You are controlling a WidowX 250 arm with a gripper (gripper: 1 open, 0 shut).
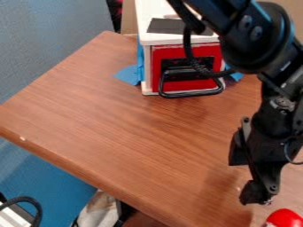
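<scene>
My black gripper (258,188) points down low over the right side of the wooden table, just behind a red object (284,219) that is cut off at the bottom right edge. Whether its fingers are open or shut is hard to make out. At the back stands a red and white box (168,58) with a black front panel and a black handle bar, on blue tape or cloth.
The left and middle of the table are clear. A blue-grey wall or panel (42,80) runs along the left, with blue floor (48,182) and some cluttered items below the table's front left edge.
</scene>
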